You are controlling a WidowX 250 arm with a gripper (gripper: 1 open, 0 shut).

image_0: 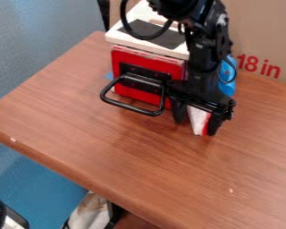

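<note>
My black gripper [196, 114] reaches down at the centre-right, low over the table, in front of a red box [131, 63] with a white and dark top. A white object with red [198, 127] shows at its fingertips, near the table surface. Whether the fingers are shut on it is hard to tell. A blue object [228, 77] is partly hidden behind the arm.
The wooden table [97, 165] is clear in the front and left. A cardboard box [264, 45] with red print stands at the back right. The table's left edge drops to a blue floor area.
</note>
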